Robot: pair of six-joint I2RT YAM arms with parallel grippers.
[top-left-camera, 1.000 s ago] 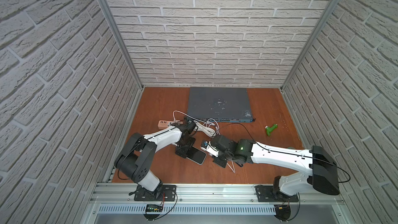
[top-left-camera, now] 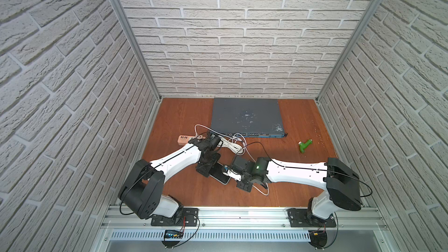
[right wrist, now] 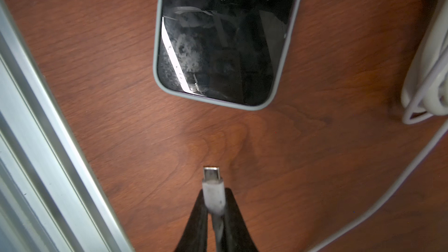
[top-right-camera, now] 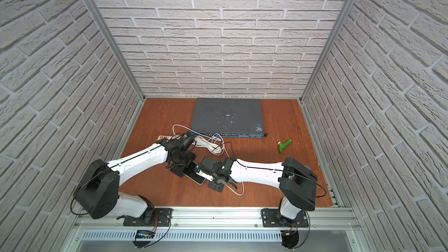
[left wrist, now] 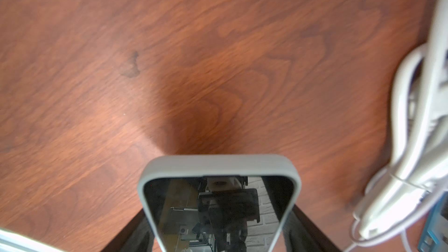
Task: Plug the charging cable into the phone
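My right gripper is shut on the white plug (right wrist: 214, 195) of the charging cable (right wrist: 389, 196), its metal tip pointing at the phone. The phone (right wrist: 219, 51), black-screened in a pale grey-blue case, has its near short edge a small gap ahead of the plug tip in the right wrist view. They are apart; the port itself cannot be made out. My left gripper is shut on the other end of the phone, gripping its two long sides; that end (left wrist: 219, 163) fills the bottom of the left wrist view.
A bundled white cable (top-left-camera: 231, 144) lies behind the phone, near a pink power strip (top-left-camera: 185, 139). The dark flat box (top-left-camera: 247, 116) occupies the back. A green object (top-left-camera: 304, 145) sits far right. The metal table edge (right wrist: 60, 126) runs close in front.
My right gripper has moved left with the plug, closing on the phone. The left arm's elbow has swung left and forward, while its gripper and the phone have shifted only slightly.
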